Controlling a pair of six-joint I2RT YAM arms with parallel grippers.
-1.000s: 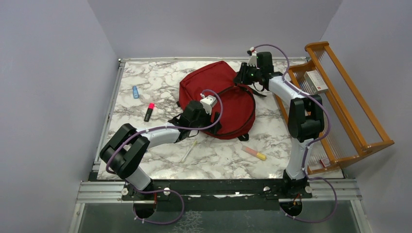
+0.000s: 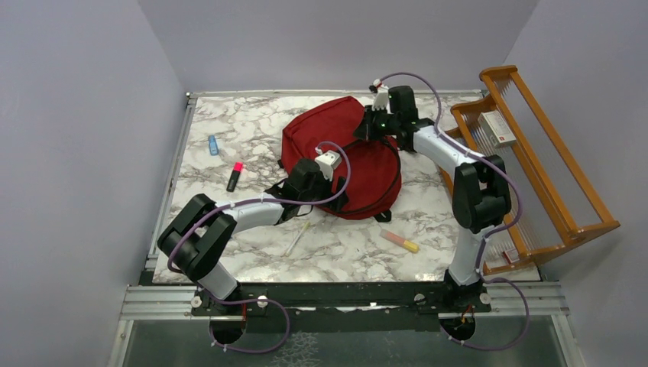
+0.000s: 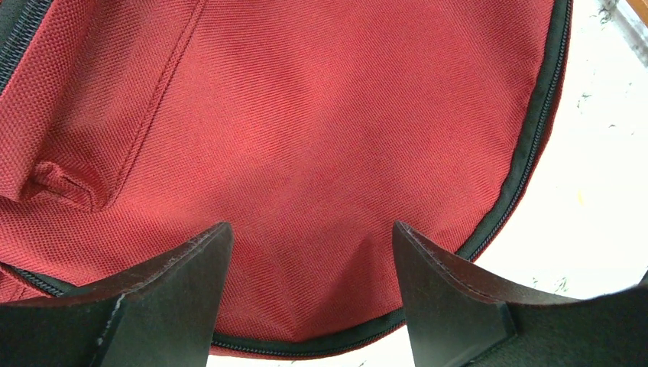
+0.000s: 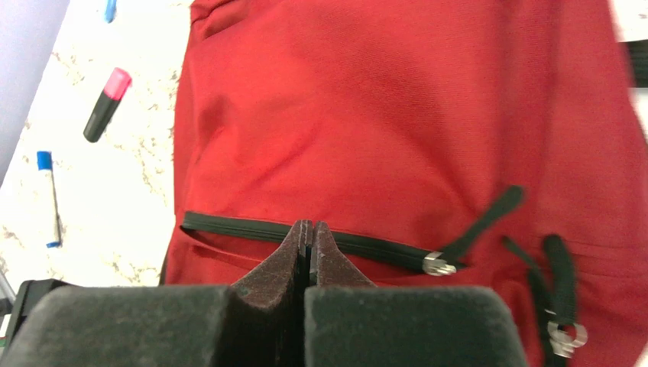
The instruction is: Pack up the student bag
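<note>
The red bag lies on the marble table under both arms. Its black zip curves along the edge in the left wrist view. Over the bag's front part, my left gripper stands open, its fingers apart above the red cloth, with nothing seen gripped. My right gripper is shut over a dark zip strip at the bag's back right; no object shows between its fingertips. A metal zip pull sits to the right of those tips. The bag's inside is hidden.
A blue item and a black-and-pink marker lie left of the bag. In front are a thin pen and a yellow-ended stick. A wooden rack holding a white box stands at right.
The left arm and the bag look much the same.
</note>
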